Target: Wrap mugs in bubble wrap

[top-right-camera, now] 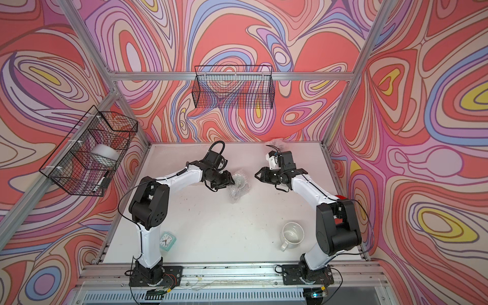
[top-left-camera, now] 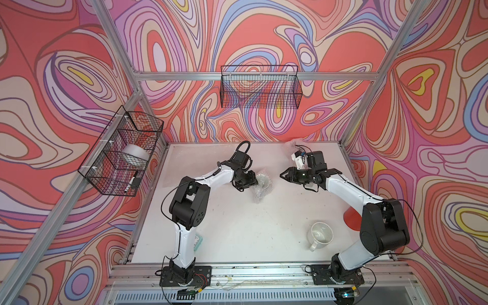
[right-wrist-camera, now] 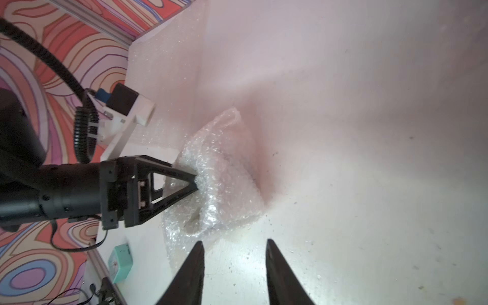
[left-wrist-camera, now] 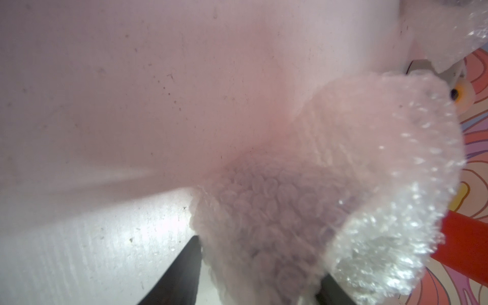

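Note:
A crumpled bubble wrap bundle point(top-left-camera: 262, 187) lies mid-table; a round form shows faintly through it, but I cannot tell whether a mug is inside. My left gripper point(top-left-camera: 254, 179) is at the bundle's left side. In the left wrist view its fingers point(left-wrist-camera: 179, 278) stand apart with part of the wrap point(left-wrist-camera: 277, 223) between them; whether they press on it is unclear. To the bundle's right and clear of it, my right gripper point(top-left-camera: 285, 175) is part open, its fingers point(right-wrist-camera: 190, 272) with nothing between them. An unwrapped white mug point(top-left-camera: 320, 233) stands near the front right.
More bubble wrap point(top-left-camera: 296, 144) lies at the back, behind the right gripper. A flat translucent sheet point(right-wrist-camera: 167, 76) is at the back left. A red bin point(top-left-camera: 351, 218) stands by the right edge, and a teal clock point(top-right-camera: 167, 241) at the front left. The middle front is clear.

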